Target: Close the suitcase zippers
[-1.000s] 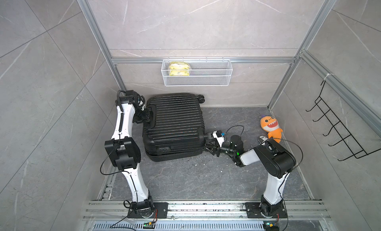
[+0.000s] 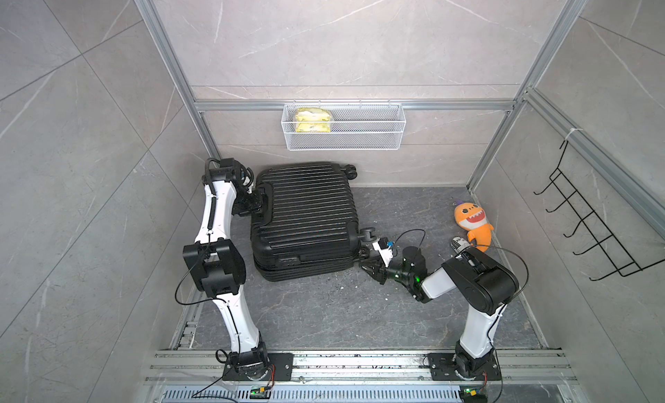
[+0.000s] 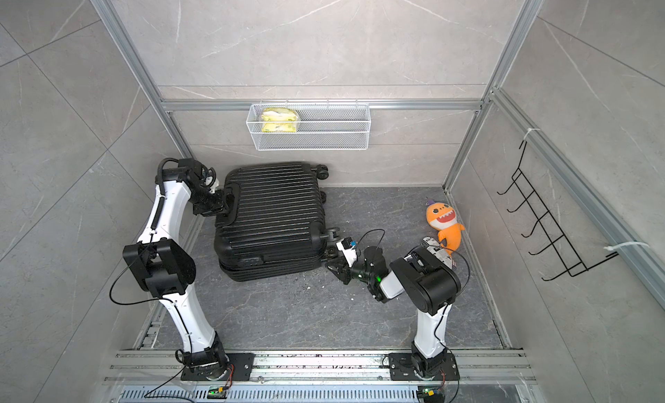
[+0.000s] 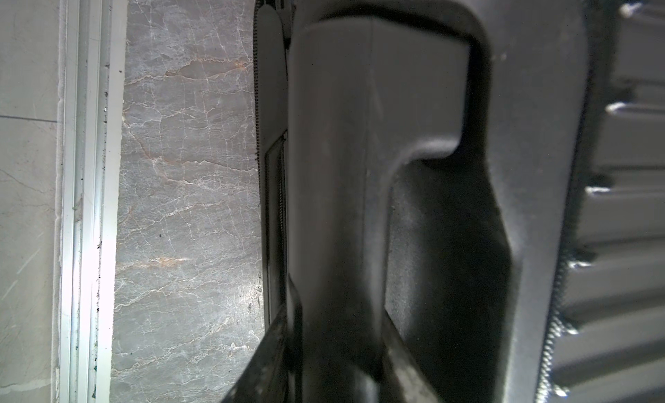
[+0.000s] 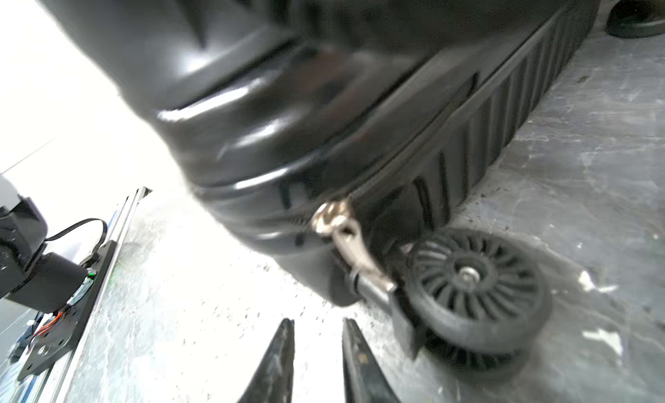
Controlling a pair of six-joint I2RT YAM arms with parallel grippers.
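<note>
The black ribbed suitcase (image 2: 311, 209) lies flat on the floor. My left gripper is shut on its side handle (image 4: 332, 181), one finger on either side of the bar. In the right wrist view, a metal zipper pull (image 5: 360, 250) hangs from its slider (image 5: 331, 217) at the suitcase's corner, beside a black wheel (image 5: 478, 278). My right gripper stands partly open in front of that corner, apart from the pull, with nothing between its fingers. Zipper teeth run along the seam past the slider; most of the seam is hidden from above.
An orange shark toy (image 2: 473, 221) rests on the floor at the right. A white wire basket (image 2: 346, 140) hangs on the back wall, and a black hook rack (image 2: 588, 226) on the right wall. Floor (image 2: 325, 320) in front of the suitcase is clear.
My right gripper has shifted slightly toward the front and right along the suitcase's wheel-side corner. The left arm has stayed on the handle. The suitcase has barely moved.
</note>
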